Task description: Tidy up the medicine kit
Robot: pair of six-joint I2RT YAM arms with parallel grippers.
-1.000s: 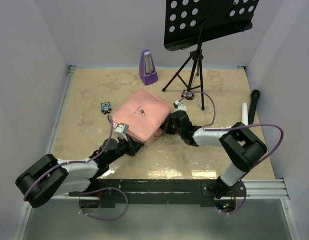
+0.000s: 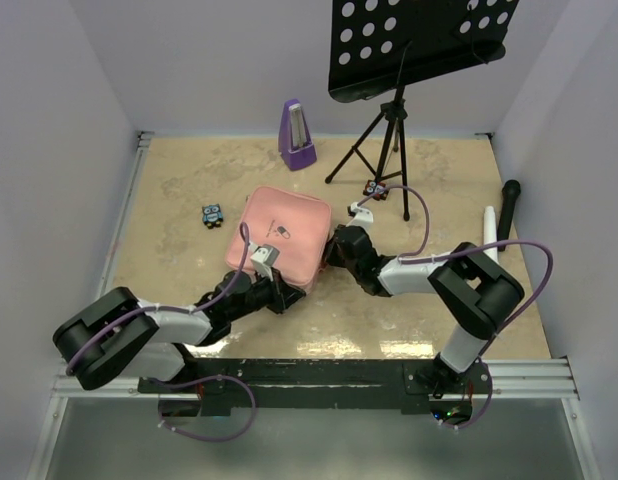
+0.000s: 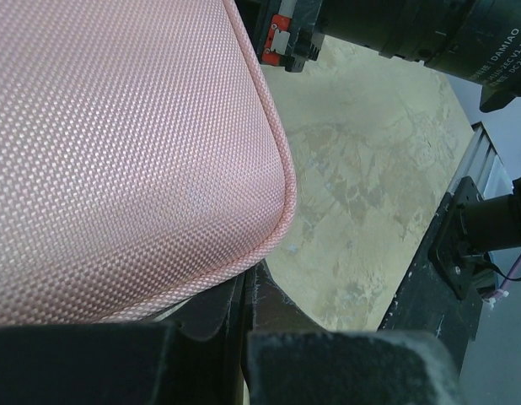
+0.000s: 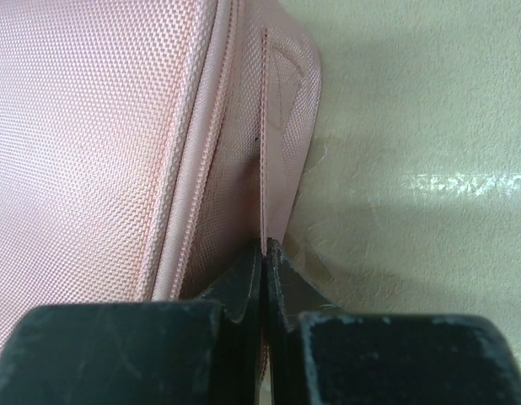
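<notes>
The pink fabric medicine kit (image 2: 284, 230) lies closed on the table, a small capsule mark on its lid. At its right side, my right gripper is shut on a thin fabric strap (image 4: 273, 160) standing out from the kit's side wall. At the kit's front edge, my left gripper is shut, its fingertips close under the kit's overhanging rim. The overhang hides part of these fingertips, and nothing shows between them.
A purple metronome (image 2: 297, 138) and a black music stand (image 2: 392, 112) stand behind the kit. Small dark figures lie at left (image 2: 212, 216) and by the stand (image 2: 375, 188). White (image 2: 490, 230) and black (image 2: 508, 212) cylinders are far right. The front table is clear.
The kit has turned counterclockwise as seen from above. My left gripper has shifted right along with its front corner. My right gripper has barely moved and stays at the kit's side.
</notes>
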